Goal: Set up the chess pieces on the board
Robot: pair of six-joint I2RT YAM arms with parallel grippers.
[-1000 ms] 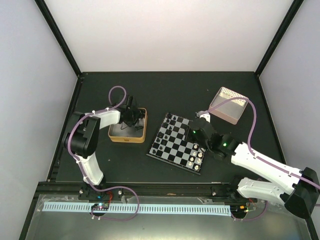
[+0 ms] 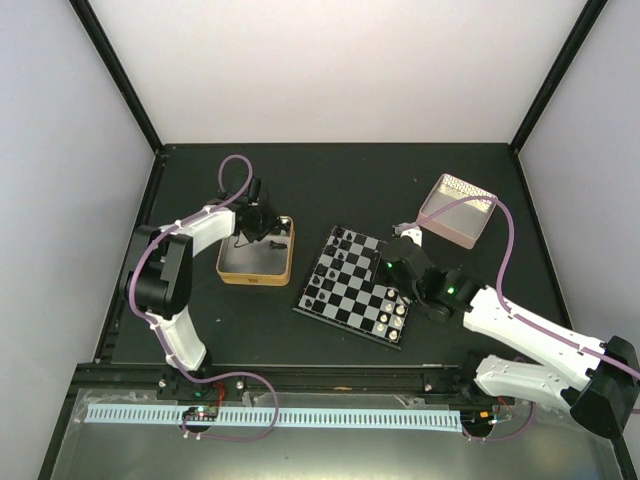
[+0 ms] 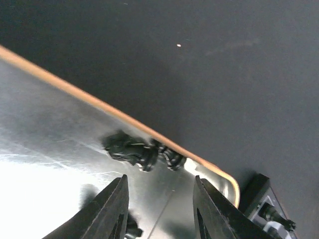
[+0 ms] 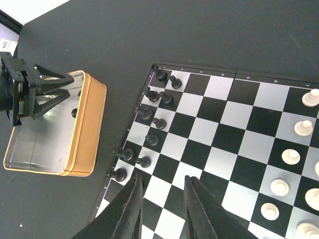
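My left gripper is over the orange-rimmed box (image 2: pixel 255 279), fingers apart and nothing between them. Below it, black pieces (image 3: pixel 128 147) lie against the box's rim, another partly hidden near the fingertips. The chessboard (image 4: pixel 214 155) carries black pieces (image 4: pixel 144 112) along its left side and white pieces (image 4: pixel 290 156) along its right, some outside this view. My right gripper hangs over the board; its fingertips show apart in the wrist view, and whether anything is between them further back is hidden.
A pale box (image 2: pixel 450 225) with a perforated insert stands at the back right. The dark table is clear behind the board and between it and the back wall.
My left gripper has shifted slightly up and left in the top view, uncovering more of the box's inside. The right arm looks still.
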